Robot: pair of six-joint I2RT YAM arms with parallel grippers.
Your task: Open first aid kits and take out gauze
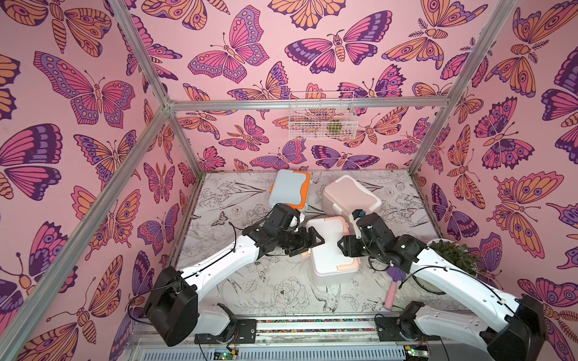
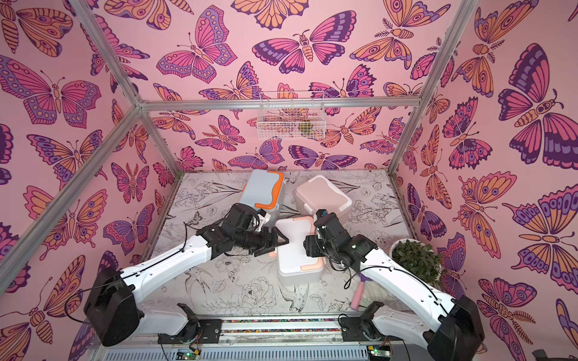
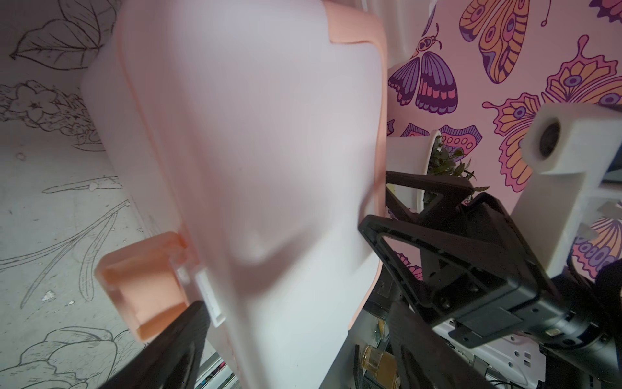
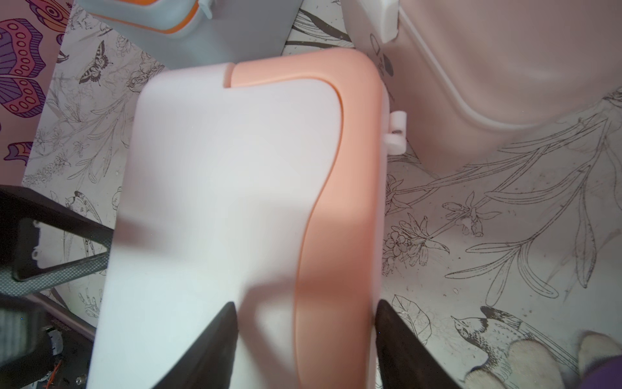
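Observation:
A white kit with a peach edge strip stands in the middle of the table, its lid down. On its left side the peach latch sticks outward. My left gripper stands open at that side, with the kit's edge between its blurred fingers in the left wrist view. Over the right edge, my right gripper is part open, one finger above the lid and the other beyond the peach strip; contact cannot be made out. Behind stand a grey-blue kit with orange trim and a pale pink kit. No gauze shows.
A potted plant stands at the right, near a pink-handled tool. A wire basket hangs at the back wall. The table's left part is clear.

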